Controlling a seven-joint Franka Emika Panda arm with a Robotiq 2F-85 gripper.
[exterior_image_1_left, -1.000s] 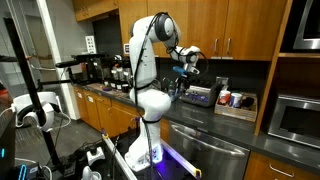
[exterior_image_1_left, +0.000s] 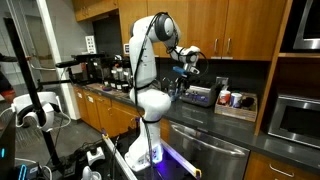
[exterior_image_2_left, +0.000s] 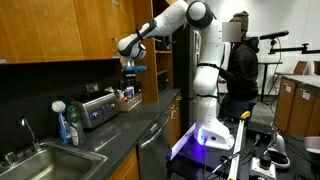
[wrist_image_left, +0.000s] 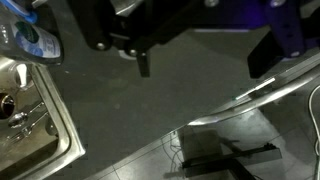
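My gripper points down over the dark countertop (wrist_image_left: 130, 105), its two fingers wide apart and nothing between them. In the first exterior view the gripper (exterior_image_1_left: 184, 86) hangs above the counter, in front of a silver toaster-like appliance (exterior_image_1_left: 203, 96). From the other side, the gripper (exterior_image_2_left: 129, 84) shows high above the counter, small and dark. A clear bottle with a blue label (wrist_image_left: 38, 42) lies at the left edge of the wrist view, beside the steel sink (wrist_image_left: 62, 132).
A wooden crate (exterior_image_1_left: 240, 112) holding several items stands right of the appliance, against the wall. A faucet (exterior_image_2_left: 31, 134) rises behind the sink. Bottles (exterior_image_2_left: 73, 112) stand between sink and appliance. Most of the front counter (exterior_image_1_left: 225, 125) is clear. Wooden cabinets (exterior_image_1_left: 240, 30) hang above.
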